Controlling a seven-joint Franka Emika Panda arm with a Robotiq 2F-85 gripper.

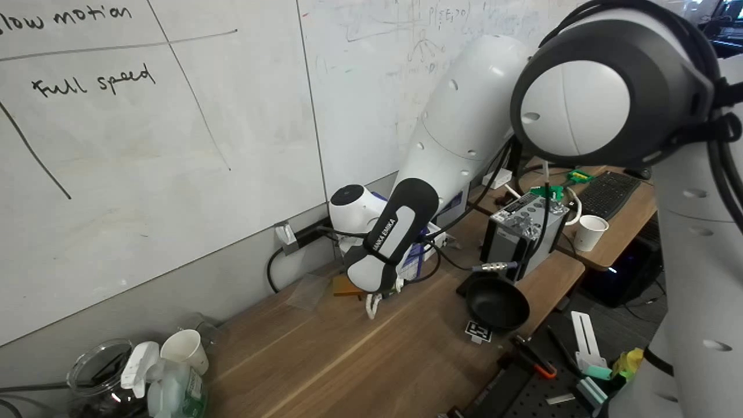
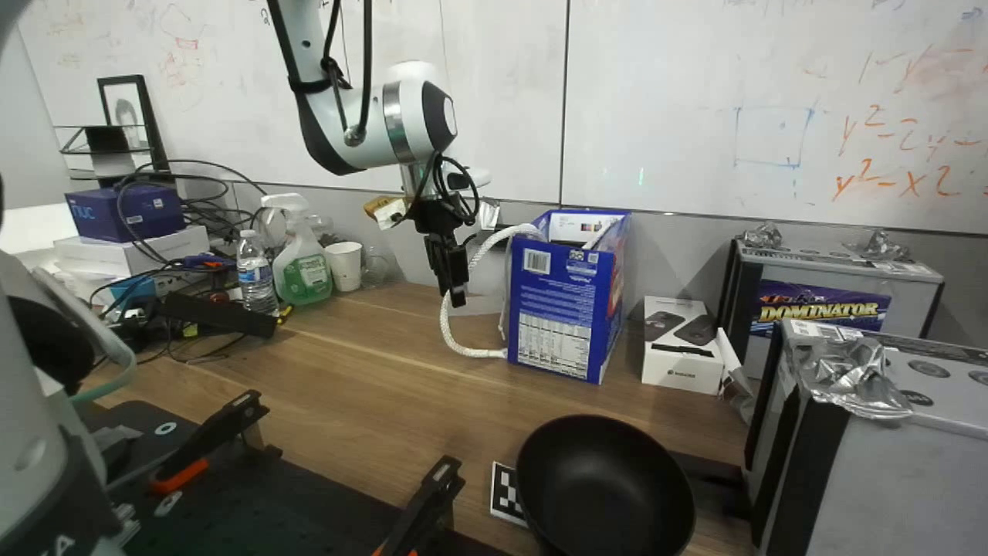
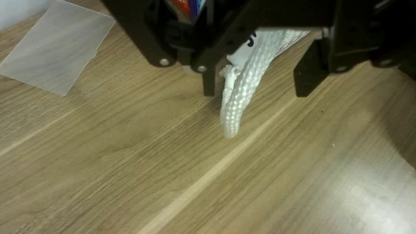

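Note:
In the wrist view a white braided rope runs into the space between the fingers of my gripper, and its bend reaches beyond them. The two fingers stand apart, and the rope looks clear of both, closer to the left one. From the side, my gripper hangs over the table just left of a blue box. The rope arches from the box's top, passes behind the fingers and curves back to the box's lower edge. The arm mostly hides gripper and box in exterior view 1.
A black pan rests at the front of the table. Right of the box are a white phone box and large batteries. A spray bottle and paper cup stand back left. Mid-table is bare.

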